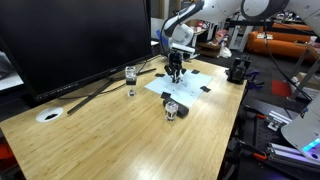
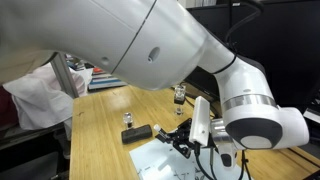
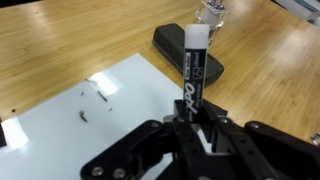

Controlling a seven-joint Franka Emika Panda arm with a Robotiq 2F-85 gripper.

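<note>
A white marker with white "expo" lettering on a dark label stands up out of my gripper in the wrist view, its lower end hidden among the black fingers. The gripper is shut on it. Beneath lies a white sheet or board bearing a couple of short dark marks. Exterior view 1 has the gripper low over the left part of the white sheet; whether the marker touches the surface cannot be told. Just off the sheet's edge rests a black eraser.
Two clear cups or jars stand on the wooden table, one near the eraser and another by the monitor. The large black monitor borders the back. Open tabletop spreads across the near left.
</note>
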